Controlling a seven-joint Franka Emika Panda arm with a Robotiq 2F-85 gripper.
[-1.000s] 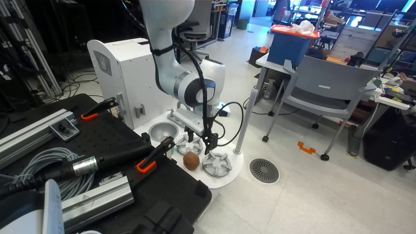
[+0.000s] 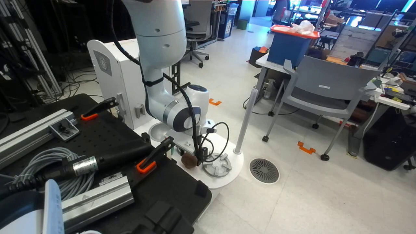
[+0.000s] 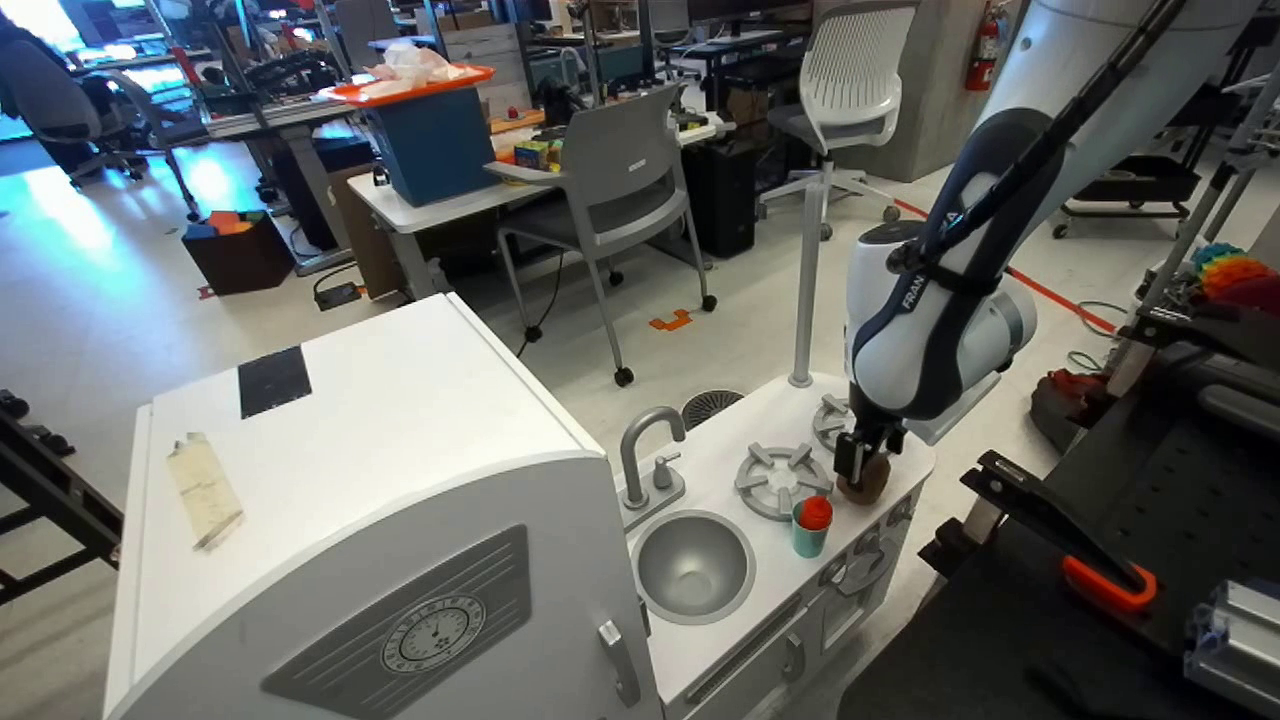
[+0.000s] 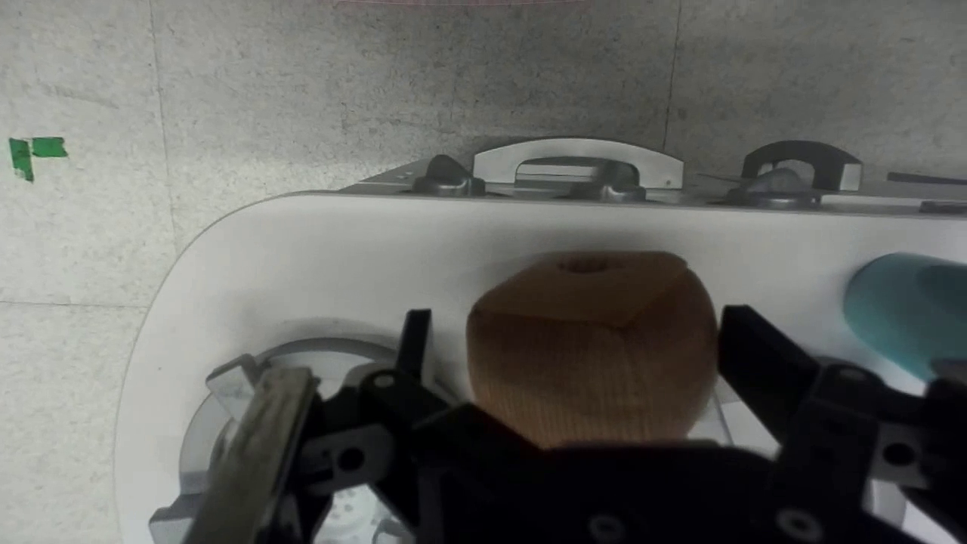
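Observation:
A brown, faceted wooden block (image 4: 594, 363) rests on the white counter of a toy kitchen, close to its front edge. My gripper is open, with the fingers on either side of the block. The right finger (image 4: 757, 358) is very near or touching it; a gap shows between the left finger and the block. Exterior view 2 has the gripper (image 3: 861, 462) low over the counter, partly covering the block (image 3: 872, 480). In exterior view 1 the block (image 2: 189, 160) shows just left of the fingers.
A teal cup (image 3: 809, 535) with something red in it stands beside the block. Behind are grey burners (image 3: 781, 480), and a round sink (image 3: 693, 568) with a faucet (image 3: 648, 450) lies beyond the cup. A grey post (image 3: 809, 282) rises from the counter's back edge.
The arm has come down and toward the counter's front edge, from above the burners to around the block. The block appears to be in the same spot.

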